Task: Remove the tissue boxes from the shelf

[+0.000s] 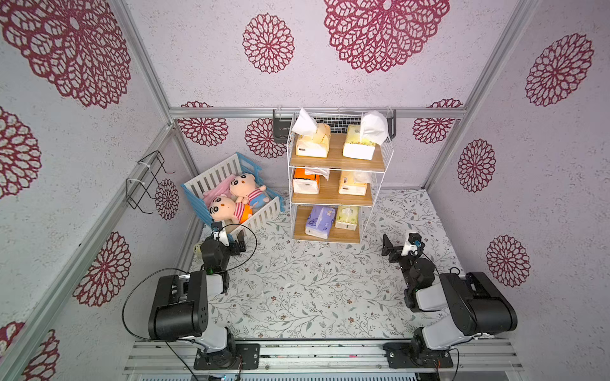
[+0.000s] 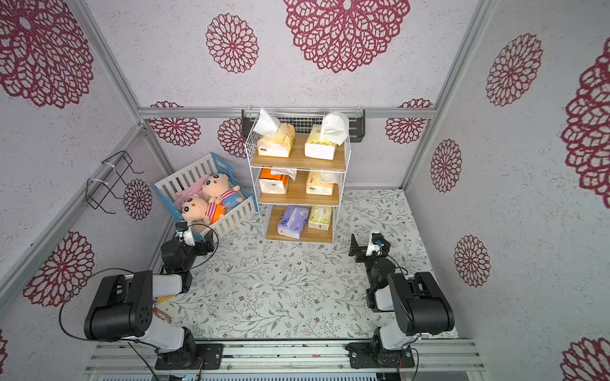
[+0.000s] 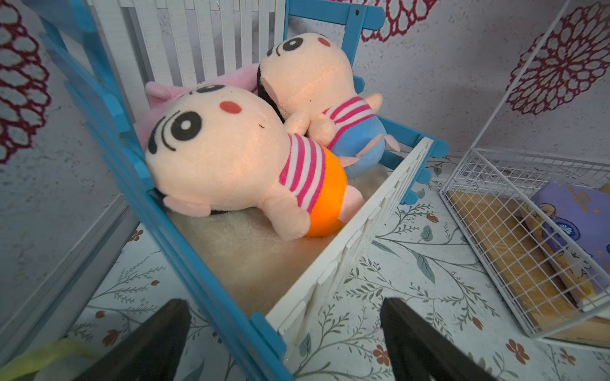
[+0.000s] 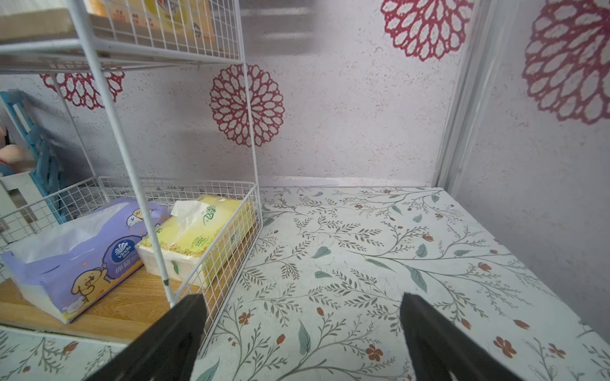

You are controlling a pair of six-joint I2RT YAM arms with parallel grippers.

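A three-tier shelf [image 1: 342, 198] with wooden boards and white wire sides stands at the back centre, two tissue packs on each tier. On top sit a tan pack [image 1: 314, 144] and a yellow-white pack [image 1: 359, 150], both with tissue sticking up. An orange-white pack [image 1: 306, 183] and a pale yellow pack [image 1: 352, 185] occupy the middle. The bottom tier bears a purple pack [image 4: 95, 260] and a small yellow pack [image 4: 209, 219]. Left of the shelf, by the toy crib, my left gripper is open and empty. My right gripper is open to the shelf's right, empty.
A blue and white crib [image 1: 263, 219] holding two plush dolls [image 1: 232, 198] stands left of the shelf, close to my left gripper. A wire rack [image 1: 145, 183] hangs on the left wall. The patterned tabletop [image 1: 311, 285] is bare in front of the shelf and to its right.
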